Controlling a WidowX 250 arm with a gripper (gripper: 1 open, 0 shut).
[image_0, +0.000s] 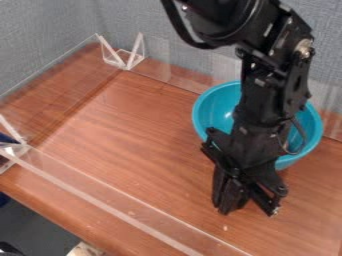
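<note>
The black gripper hangs from the arm on the right, its tip low over the wooden table, in front of a light blue bowl. The bowl is partly hidden behind the arm. Whether the gripper is open or shut, and whether anything is between its fingers, cannot be made out.
Clear acrylic brackets stand at the back left and at the left edge. The middle of the table is clear. Walls close off the back and left.
</note>
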